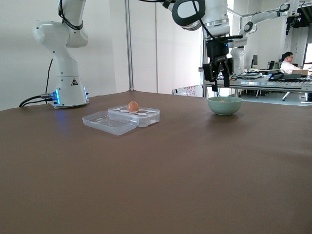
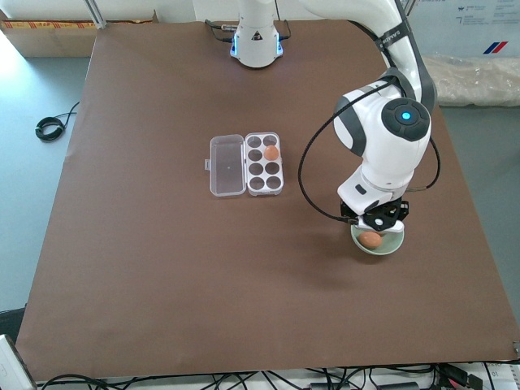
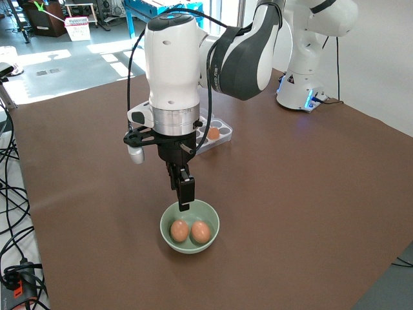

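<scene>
The gripper [image 3: 184, 197] points down, its black fingers just above a pale green bowl [image 3: 169, 236] on the brown table. Two brown eggs lie in the bowl, a left egg [image 3: 179, 230] and a right egg [image 3: 201, 232]. No egg shows between the fingers; how far they are open is unclear. A clear plastic egg tray [image 2: 264, 179] with an open lid [image 2: 228, 166] sits left of the bowl in the left view, holding one egg [image 2: 271, 153] in an upper compartment.
The robot's own white arm base [image 2: 256, 41] stands at the table's far side. The brown tabletop [image 2: 195, 284] is otherwise clear. Cables run along the near edge, off the table.
</scene>
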